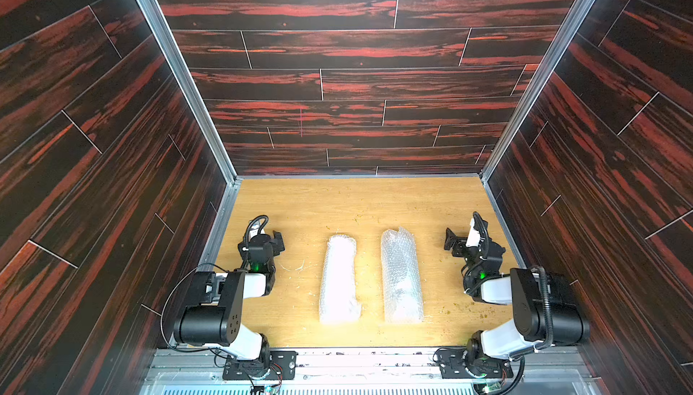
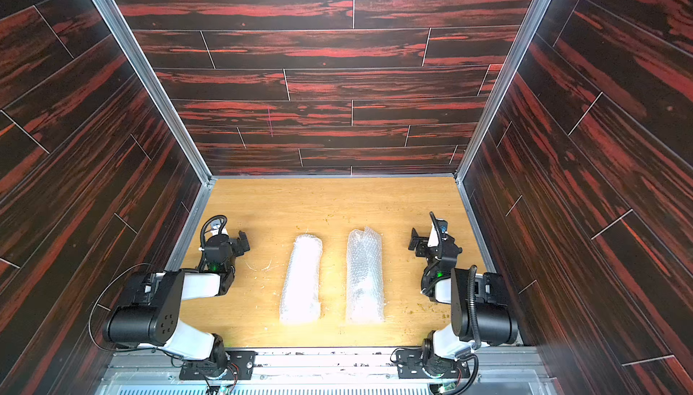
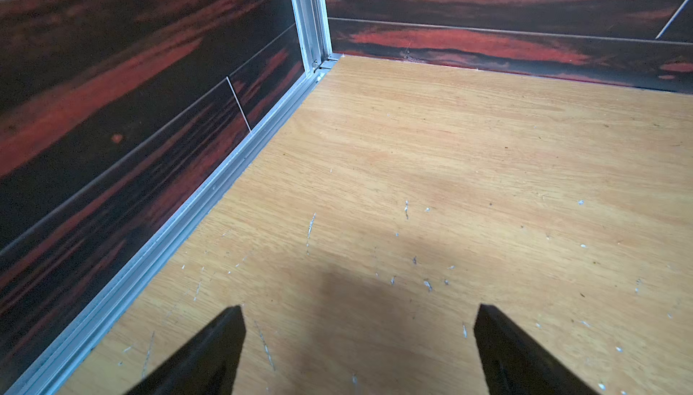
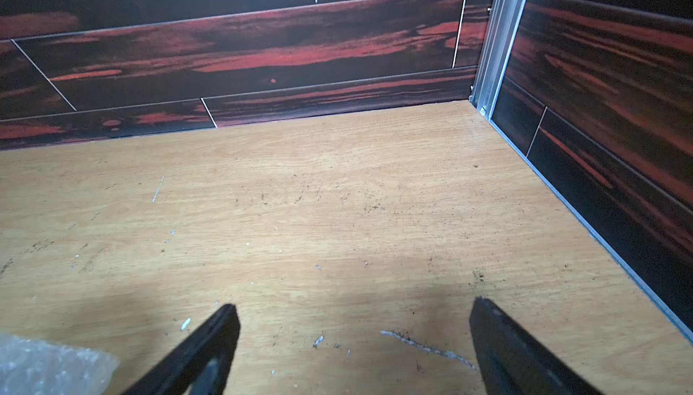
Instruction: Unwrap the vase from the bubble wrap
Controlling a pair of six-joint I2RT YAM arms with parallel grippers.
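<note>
Two long bundles lie side by side on the table, apart from each other. The left bundle (image 1: 338,279) looks whiter and more solid; the right one is a clear bubble wrap bundle (image 1: 402,276) with a ragged far end. No vase can be made out; whether one is inside either bundle I cannot tell. To the left of both, my left gripper stands open over bare table. On the far right, my right gripper is open too, empty between its fingers. A corner of bubble wrap (image 4: 50,366) shows at the lower left of the right wrist view.
Small scraps and scratches dot the wooden table (image 1: 361,200). A thin pale strand (image 1: 292,268) lies between the left gripper and the left bundle. Dark walls enclose the table at back and sides. Free room spans the back of the table.
</note>
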